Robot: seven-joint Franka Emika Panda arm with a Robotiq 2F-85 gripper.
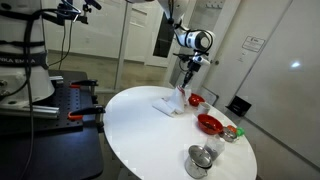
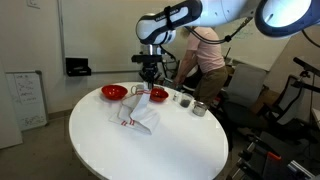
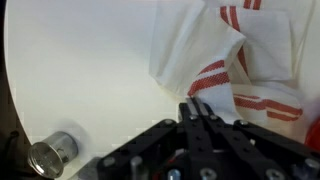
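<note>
A white towel with red stripes (image 3: 210,60) lies partly folded on the round white table (image 3: 60,70). In the wrist view the gripper is shut on a fold of this towel near its red-striped part. From exterior view 2, the towel (image 2: 138,115) rises in a peak to the gripper (image 2: 149,88), while its lower part spreads over the tabletop. Exterior view 1 shows the same raised towel (image 1: 176,101) below the gripper (image 1: 184,82), toward the table's far side. The fingertips are small in both exterior views.
Two red bowls stand nearby, one red bowl (image 1: 210,124) farther along the table edge and another red bowl (image 2: 158,94) close to the gripper. A metal cup (image 1: 197,161) and a clear glass (image 1: 214,147) stand apart. The table's near-left part is bare.
</note>
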